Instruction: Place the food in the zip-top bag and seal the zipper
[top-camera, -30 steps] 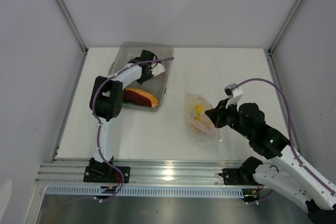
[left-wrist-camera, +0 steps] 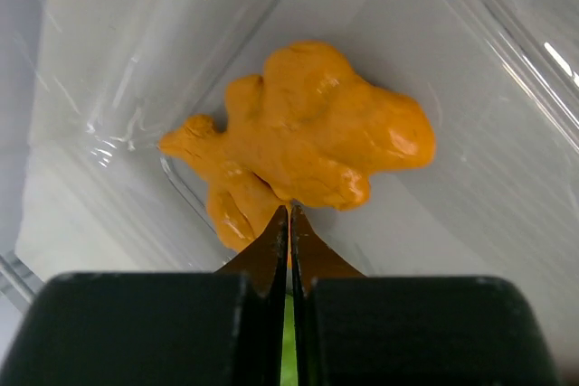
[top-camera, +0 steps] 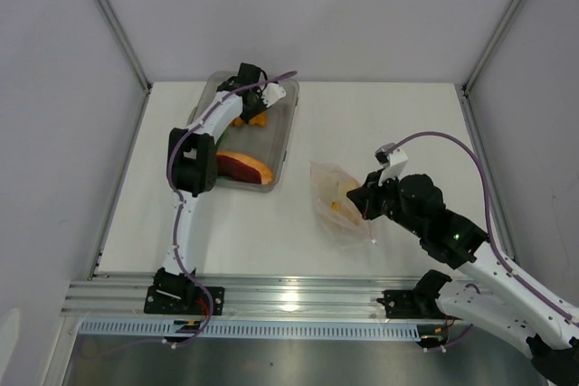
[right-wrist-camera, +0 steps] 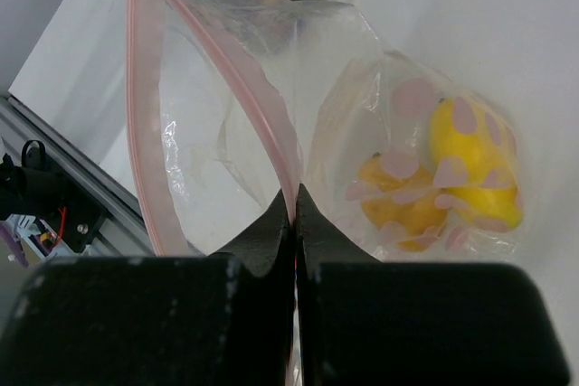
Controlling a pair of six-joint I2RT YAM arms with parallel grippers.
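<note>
Orange lumpy food (left-wrist-camera: 317, 124) lies in the clear bin (top-camera: 285, 119). Over it, my left gripper is shut, tips close to its near edge, nothing visible between them. Green food (left-wrist-camera: 288, 341) shows below the fingers. A dark red and orange food (top-camera: 242, 167) sits in the bin's front part. My right gripper is shut on the pink-edged edge of the zip top bag (top-camera: 335, 205). Inside the bag are a yellow food (right-wrist-camera: 466, 155) and an orange-yellow food (right-wrist-camera: 398, 205).
The white table (top-camera: 389, 115) is clear behind and right of the bag, and in front of the bin. Walls and metal rails bound the table.
My left gripper has moved toward the back of the bin. The right gripper and bag have shifted slightly left.
</note>
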